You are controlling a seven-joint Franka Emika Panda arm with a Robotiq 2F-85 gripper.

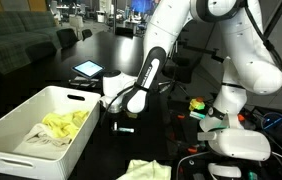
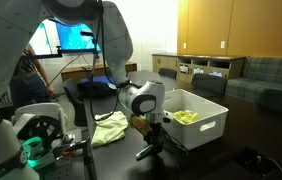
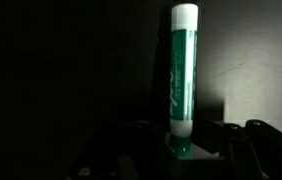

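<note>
A white and green marker (image 3: 184, 75) points up the wrist view, its lower end between the dark fingers of my gripper. The fingers are shut on that end. In exterior view 1 the marker (image 1: 126, 129) shows as a small pale strip just right of my gripper (image 1: 116, 123), low over the black table. From the other side, exterior view 2 has the marker (image 2: 144, 153) sticking out beside the gripper (image 2: 155, 147). Whether it touches the tabletop, I cannot tell.
Beside the arm stands a large white box (image 1: 24, 164) with yellow and pale cloths (image 1: 66, 123) inside. A cream cloth (image 1: 147, 171) lies near the front. Behind the arm is a tablet-like object (image 1: 87, 69). Dark table between the gripper and the cream cloth is bare.
</note>
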